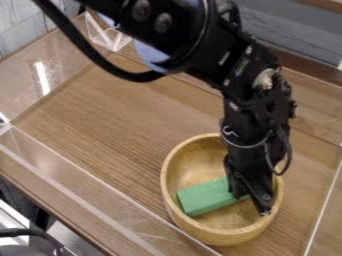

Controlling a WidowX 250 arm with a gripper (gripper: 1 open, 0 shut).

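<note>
A green block (202, 198) lies in a round yellow-tan bowl (178, 165) at the lower middle of the camera view. My black gripper (251, 192) reaches down into the bowl's right side, at the right end of the block. It looks closed, but whether it holds the block is hidden behind the fingers.
The wooden table (94, 120) is clear to the left. A clear-white item stands at the back left. Cables lie at the lower left edge.
</note>
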